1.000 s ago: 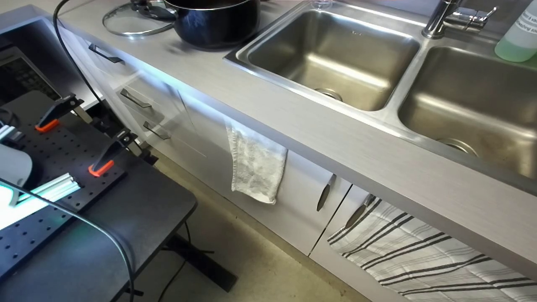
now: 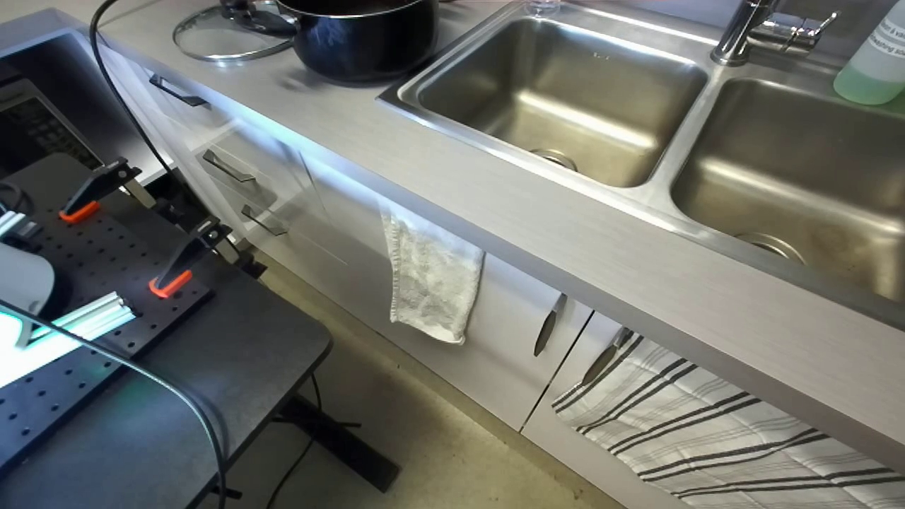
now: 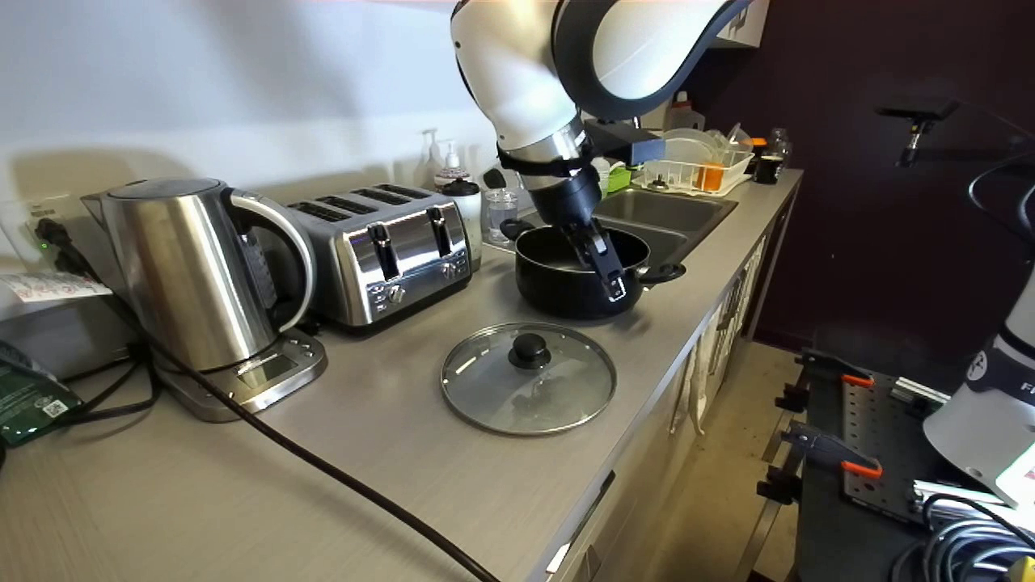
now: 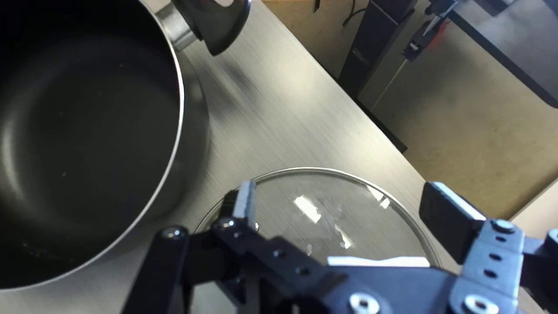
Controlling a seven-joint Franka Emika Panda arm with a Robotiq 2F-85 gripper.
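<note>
A round glass lid (image 3: 485,393) with a black knob (image 3: 530,349) lies flat on the counter, knob up. Just beyond it stands a black pot (image 3: 558,294), which looks empty inside. My gripper (image 3: 613,283) appears in front of the pot's near side in exterior view 2. In the wrist view, my open gripper has its fingers (image 4: 450,217) wide apart, with the lid (image 4: 335,230) visible below and between them. The knob is hidden there behind the gripper body. To the left, the pot (image 4: 94,146) shows its dark interior.
A toaster (image 3: 398,262) and a kettle (image 3: 179,281) line the wall side. Beyond the pot is the double sink (image 2: 560,102). A black cable (image 3: 340,475) crosses the counter. Bare counter (image 3: 407,466) lies in front of the lid; the counter's edge runs close along its right.
</note>
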